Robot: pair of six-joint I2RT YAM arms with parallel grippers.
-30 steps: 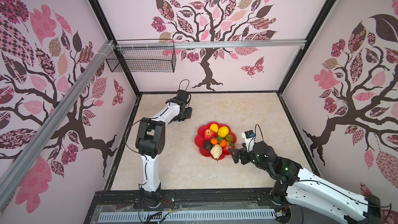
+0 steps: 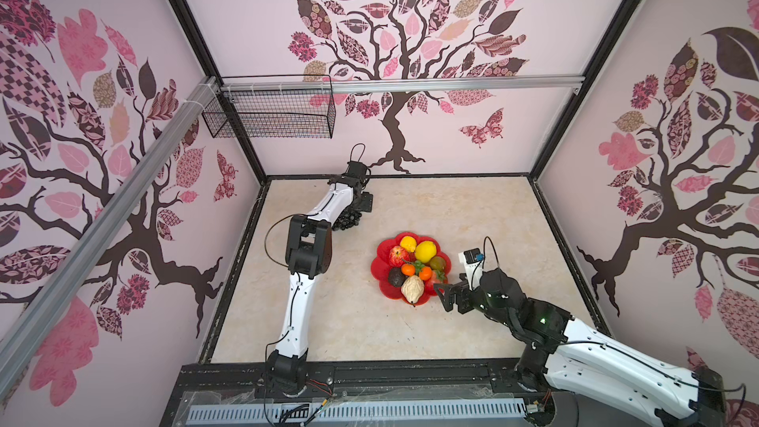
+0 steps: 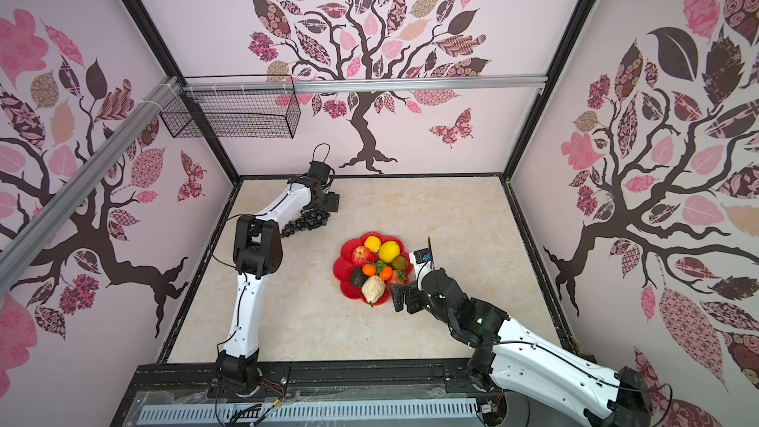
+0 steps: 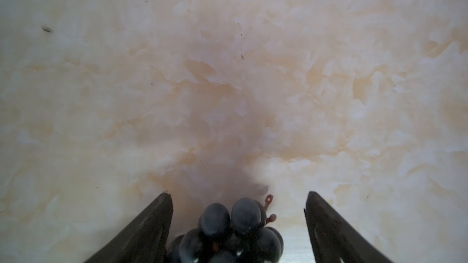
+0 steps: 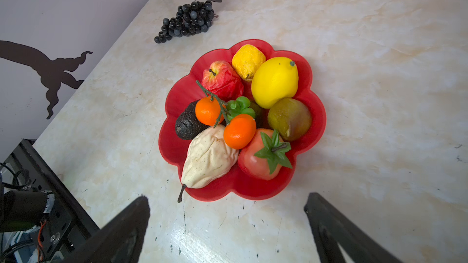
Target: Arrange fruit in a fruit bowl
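Observation:
A bunch of black grapes (image 3: 306, 222) lies on the table at the back left, outside the bowl. My left gripper is open over one end of the bunch; in the left wrist view the grapes (image 4: 221, 236) show low between its fingers, with bare table beyond. The red scalloped bowl (image 5: 170, 141) holds a white pear-like fruit (image 5: 209, 158), a tomato (image 5: 258, 160), a yellow lemon (image 5: 274, 82), a red apple (image 5: 223, 80), an avocado (image 5: 189, 122), oranges and others. My right gripper is open and empty at the bowl's near right side.
A black wire basket (image 2: 276, 113) hangs on the rail at the back left, above the table. Table (image 2: 442, 201) behind and to the right of the bowl is clear. The left arm (image 2: 299, 316) stands along the left side.
My left arm has reached further back and slightly right, and more of the grapes shows beside it. The right arm and the bowl look nearly unmoved.

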